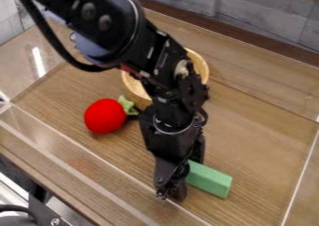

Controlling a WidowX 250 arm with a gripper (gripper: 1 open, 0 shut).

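Observation:
The black arm comes down from the upper left to my gripper (173, 176) at the lower middle, over a mint-green rectangular block (211, 181). The gripper's fingers overlap the block's left end; whether they grip it or only touch it, and how far they are open, is hard to tell.
A red round object (104, 117) with a green top lies left of the gripper. A tan bowl (197, 66) sits behind the arm, partly hidden. Bare wooden table (256, 118) is free on the right; a grey wall runs along the back.

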